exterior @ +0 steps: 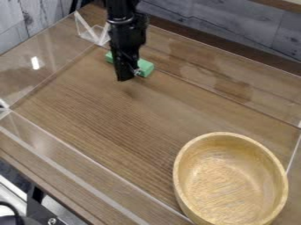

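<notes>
A small black robot arm reaches down from the back of the wooden table, its gripper (125, 73) low over a green object (141, 65) at the upper middle. The green object lies flat, partly behind the fingers. Whether the fingers are open or shut on it is too small to tell.
A large pale tan bowl (230, 177) sits at the front right. The middle and left of the wooden table (106, 141) are otherwise bare. A clear, crumpled-looking item (91, 28) is at the back left beside the arm, near the dark table edge.
</notes>
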